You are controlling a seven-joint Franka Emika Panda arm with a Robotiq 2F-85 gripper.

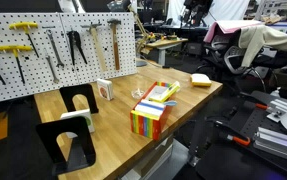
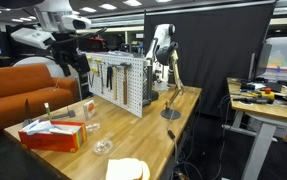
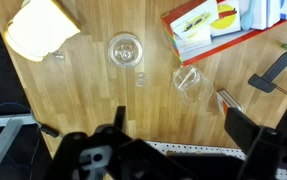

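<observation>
My gripper is open and empty, high over the wooden table; its dark fingers show at the bottom of the wrist view. In exterior view 2 the arm reaches in at upper left, with the gripper (image 2: 73, 66) clear of everything below. A colourful box (image 1: 148, 122) with a red rim holds several items, including a blue-handled one. Near it are a clear cup (image 3: 191, 85) and a round glass dish (image 3: 125, 50). A pale yellow-and-white block (image 2: 128, 169) lies apart, near the table's edge. A small white box (image 1: 105, 89) stands towards the pegboard.
A white pegboard (image 2: 123, 83) hung with tools stands along one side of the table. Black stands (image 1: 67, 145) are at the table's left end in exterior view 1. A black bookend stand (image 3: 274, 72) appears at the wrist view's right. Bare wood lies mid-table.
</observation>
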